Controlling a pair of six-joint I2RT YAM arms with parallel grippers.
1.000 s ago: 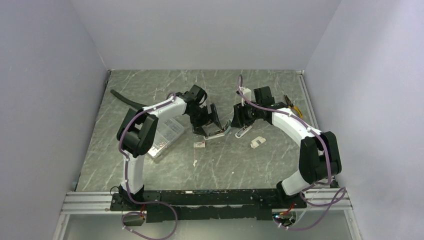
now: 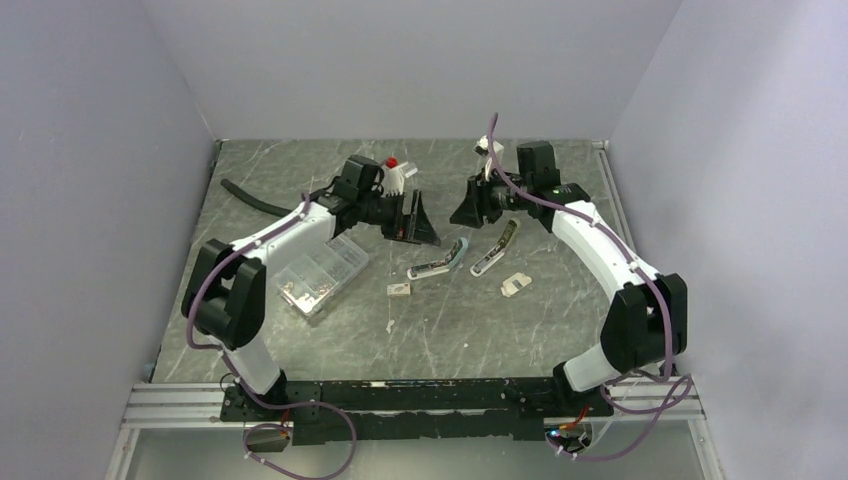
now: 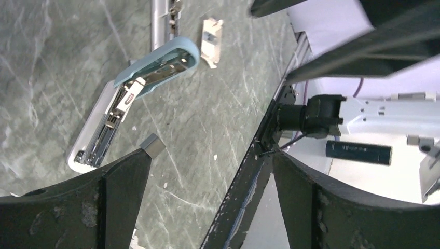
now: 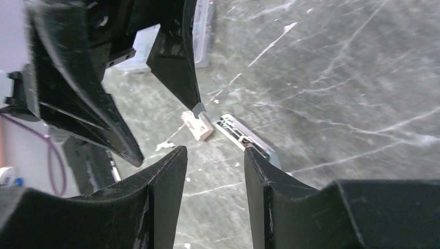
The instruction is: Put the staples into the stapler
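Note:
A light blue stapler [image 2: 455,253] lies opened flat at the middle of the table, its staple channel exposed; in the left wrist view a white piece [image 3: 129,94] sits at its hinge. My left gripper [image 2: 410,230] is open above and left of it. My right gripper [image 2: 470,212] hovers above and behind it, its fingers [image 4: 163,207] parted with nothing seen between them. A second opened stapler [image 2: 490,255] lies to the right. A small box [image 2: 399,289] lies below-left of the blue stapler.
A clear compartment case [image 2: 340,260] and a dark rod [image 2: 250,198] are at the left. A white torn packet [image 2: 516,284] lies to the right. The front middle of the table is mostly clear.
Both arms have risen and pulled back from the staplers, the left toward the left, the right toward the back, uncovering both staplers in the top view.

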